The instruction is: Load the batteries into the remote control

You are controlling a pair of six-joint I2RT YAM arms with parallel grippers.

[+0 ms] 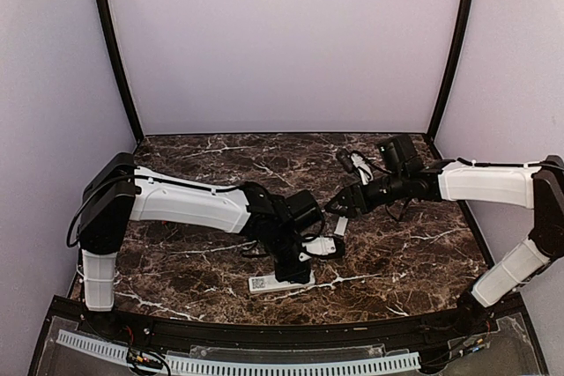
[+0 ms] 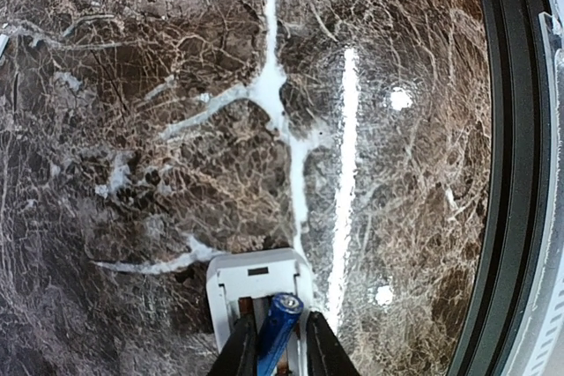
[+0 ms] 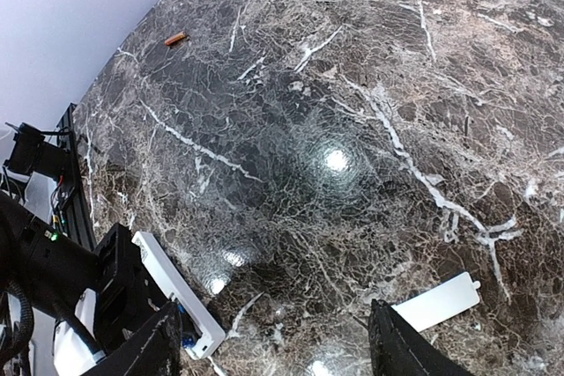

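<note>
The white remote (image 1: 269,283) lies near the front of the table, its battery bay (image 2: 256,272) facing up in the left wrist view. A blue battery (image 2: 280,323) rests slanted over that bay, its near end hidden low in the view; it is not lined up with the slot. My left gripper is open around the battery, with a fingertip standing off on either side. Over to the right, my right gripper is wide open and empty. The white battery cover (image 3: 441,302) lies on the table near its right finger.
An orange battery (image 3: 176,39) lies far off by the left wall in the right wrist view. A dark rail (image 2: 504,173) runs along the table's front edge. The marble surface (image 1: 225,151) behind the arms is clear.
</note>
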